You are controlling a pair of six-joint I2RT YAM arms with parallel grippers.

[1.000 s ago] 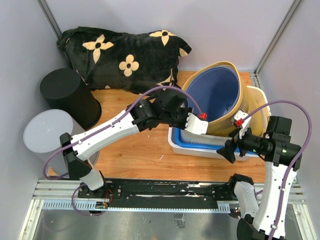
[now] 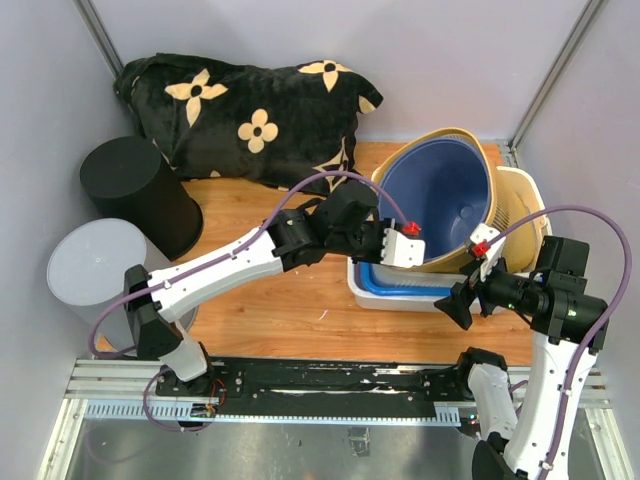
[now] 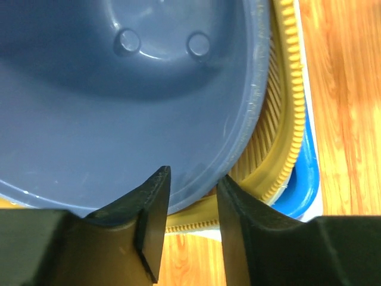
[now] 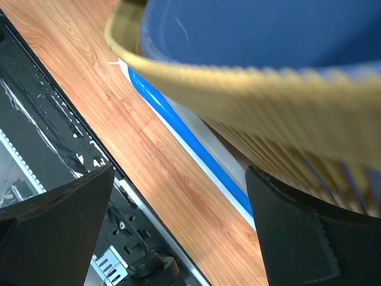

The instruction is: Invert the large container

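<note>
In the top view a tilted nest of containers stands at the right: a deep blue container (image 2: pixel 425 190) inside a ribbed yellow basket (image 2: pixel 490 190), mouth facing up and left. The larger container of the two is the yellow basket. In the left wrist view, my left gripper has its fingertips apart, one over the blue interior and one by the yellow rim (image 3: pixel 286 137), with the blue rim (image 3: pixel 199 187) passing between them. Below the yellow basket's ribbed side (image 4: pixel 262 89), my right gripper is wide open, nothing between its fingers.
Under the nest lie a blue-edged tray (image 2: pixel 400 283) and a white container (image 2: pixel 370 299). A black pillow (image 2: pixel 220 110) fills the back; black (image 2: pixel 140 195) and grey (image 2: pixel 100 265) bins stand left. Wooden floor (image 2: pixel 300 330) is bare at centre.
The left arm shifted slightly right. The container nest and white container have slid a little to the right. My right gripper has barely moved.
</note>
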